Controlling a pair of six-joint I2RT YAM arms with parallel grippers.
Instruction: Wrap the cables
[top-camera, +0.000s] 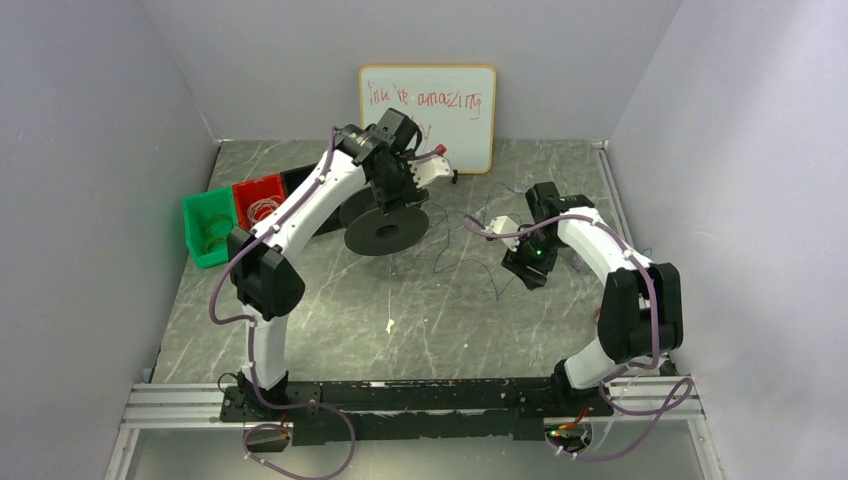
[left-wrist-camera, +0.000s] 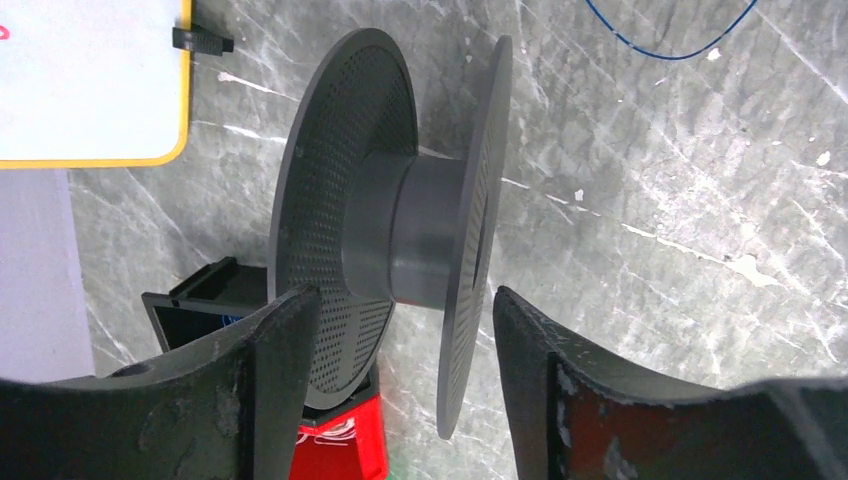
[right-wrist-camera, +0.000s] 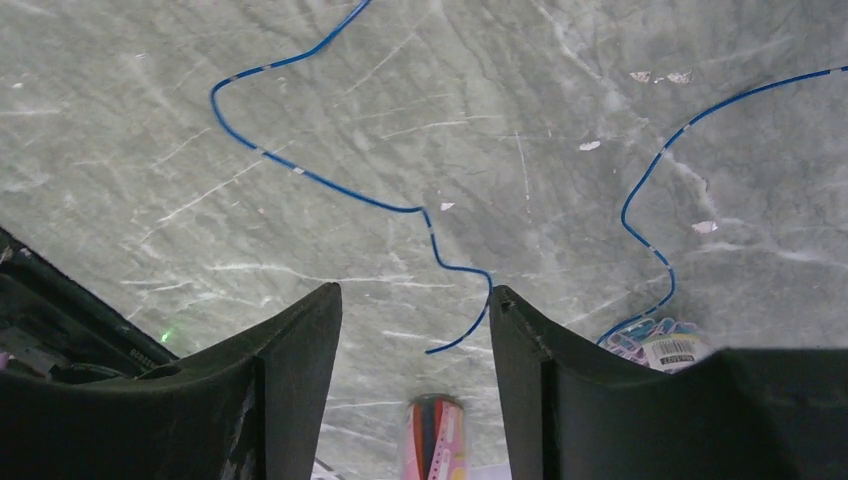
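A dark grey spool (top-camera: 387, 232) with two wide perforated discs stands on the table left of centre. My left gripper is over it, fingers apart, and the spool's hub (left-wrist-camera: 425, 225) shows beyond the fingertips with nothing held. A thin blue cable (top-camera: 470, 262) winds loosely across the table from beside the spool toward the right. In the right wrist view the blue cable (right-wrist-camera: 350, 192) bends several times, and its loose end lies beyond my right gripper's fingertips. The right gripper is open above the table, nothing between its fingers.
A whiteboard (top-camera: 428, 115) leans at the back. Green (top-camera: 208, 226) and red (top-camera: 259, 198) bins stand at the left by a black bin. At the right, a red-and-pink object (right-wrist-camera: 434, 440) lies near the cable. The table's front middle is clear.
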